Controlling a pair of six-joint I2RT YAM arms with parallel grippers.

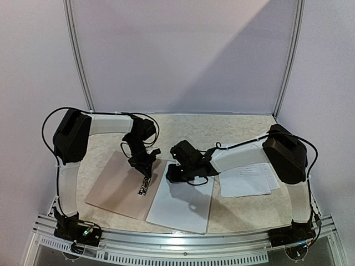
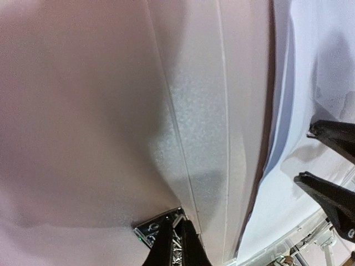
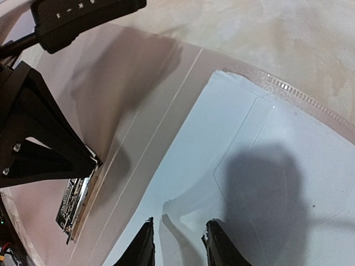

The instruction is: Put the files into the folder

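A pink translucent folder (image 1: 111, 188) lies open, white sheets (image 1: 183, 210) on its right half. My left gripper (image 1: 147, 173) is down on the pink half, shut on the small dark metal clip (image 2: 151, 233), as the left and right wrist views show. My right gripper is open above the white sheets, its fingertips low near their left part. In the top view its fingers are hidden under the wrist housing.
Loose printed sheets (image 1: 244, 185) lie on the right, partly under the right arm. The pale table (image 1: 211, 124) is bare along the back. Both arms are close together over the folder.
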